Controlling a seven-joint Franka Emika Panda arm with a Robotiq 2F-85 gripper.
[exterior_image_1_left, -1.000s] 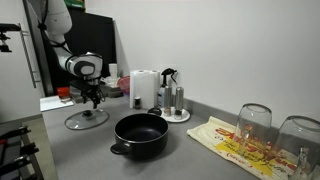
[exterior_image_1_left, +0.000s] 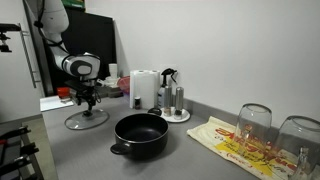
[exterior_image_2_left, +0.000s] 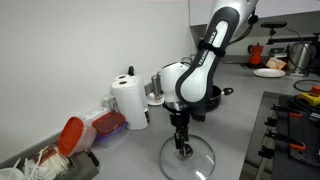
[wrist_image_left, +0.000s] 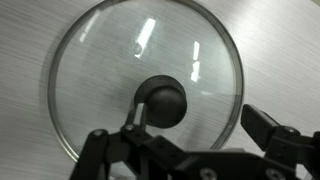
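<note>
A round glass lid (exterior_image_2_left: 198, 168) with a dark rim and black knob lies flat on the grey table. Its knob (wrist_image_left: 162, 101) shows near the middle of the wrist view, partly overlapped by the gripper's dark parts. My gripper (exterior_image_2_left: 183, 137) is open and low over the lid, with its fingers close to the knob; whether they touch it I cannot tell. To the right of the lid in the first exterior view stands an empty black pot (exterior_image_1_left: 141, 134), uncovered.
A paper towel roll (exterior_image_1_left: 145, 88) and several bottles on a white tray (exterior_image_1_left: 178, 116) stand along the wall. Two upturned glasses (exterior_image_1_left: 253, 126) rest near a yellow cloth (exterior_image_1_left: 229, 145) at right. Bare table lies between lid and pot.
My gripper has come down towards the lid's knob and shifted slightly left in the first exterior view. Lid and pot have stayed in place.
</note>
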